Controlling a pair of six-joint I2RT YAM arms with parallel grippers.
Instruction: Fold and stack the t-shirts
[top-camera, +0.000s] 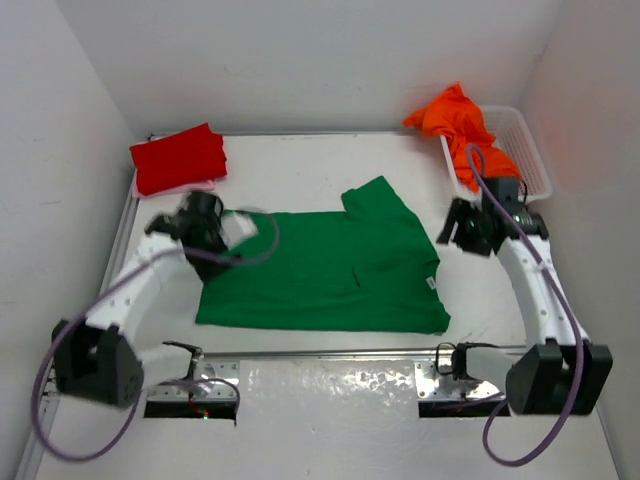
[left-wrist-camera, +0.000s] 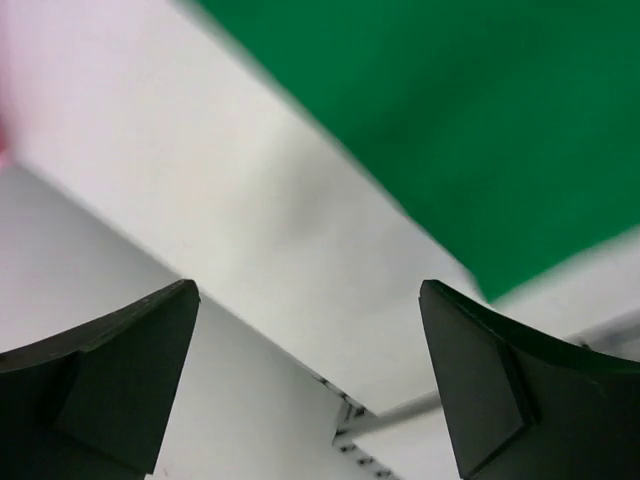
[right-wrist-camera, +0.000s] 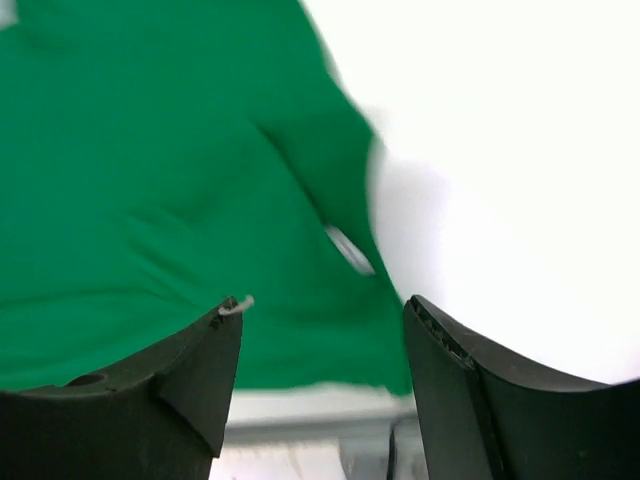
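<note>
A green t-shirt (top-camera: 300, 270) lies half folded on the white table, with one sleeve (top-camera: 385, 200) sticking out toward the back. Over the shirt's left end hovers my left gripper (top-camera: 222, 258), blurred; in the left wrist view its fingers (left-wrist-camera: 120, 375) stand wide apart with nothing between them. My right gripper (top-camera: 446, 232) is open just right of the shirt, its fingers (right-wrist-camera: 190, 380) apart and empty in the right wrist view. Folded red (top-camera: 180, 158) and pink (top-camera: 180, 188) shirts are stacked at the back left. A white label (right-wrist-camera: 348, 250) shows near the green shirt's right edge.
At the back right, a white basket (top-camera: 525, 150) holds a crumpled orange shirt (top-camera: 462, 130), partly hanging over its rim. Bare table (top-camera: 290, 165) lies behind the green shirt. Purple cables (top-camera: 545, 262) loop along both arms.
</note>
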